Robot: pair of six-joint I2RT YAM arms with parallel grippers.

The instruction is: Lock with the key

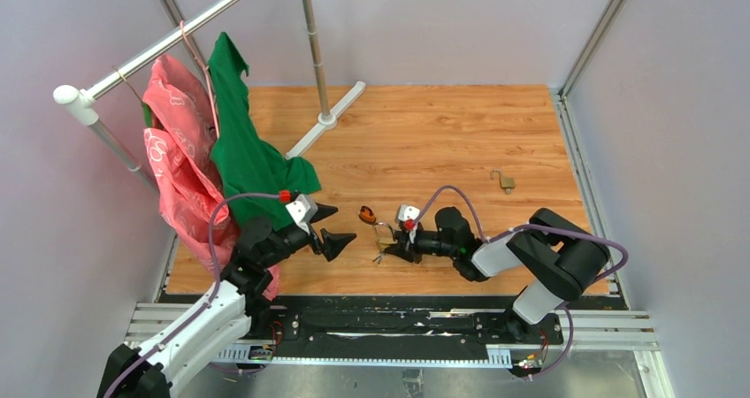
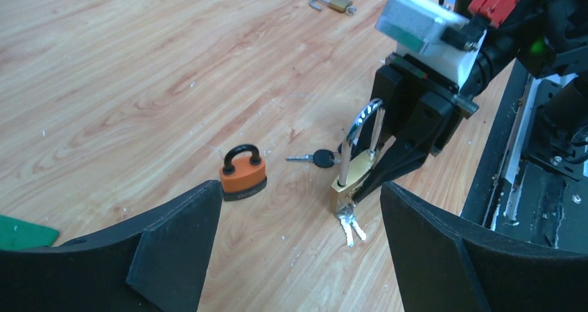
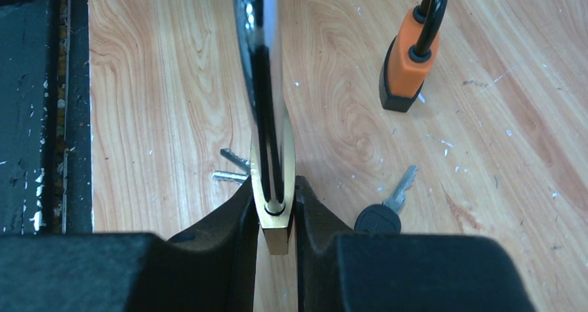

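A brass padlock (image 2: 354, 172) with a tall silver shackle is held by my right gripper (image 1: 394, 247), whose fingers (image 2: 410, 148) press on its sides. In the right wrist view the padlock body (image 3: 273, 218) stands shackle up between the pads. Two silver keys (image 2: 351, 229) hang at its bottom end, and whether one sits in the keyhole cannot be told. My left gripper (image 1: 343, 227) is open, to the left of the padlock and apart from it, with nothing between its fingers. Whether the shackle is fully closed is hard to tell.
On the table stands an orange padlock (image 2: 243, 174) with a black shackle. A black-headed key (image 2: 320, 158) lies beyond the held padlock. Another brass padlock (image 1: 507, 183) lies open further right. Green cloth (image 1: 264, 159) hangs near the left arm.
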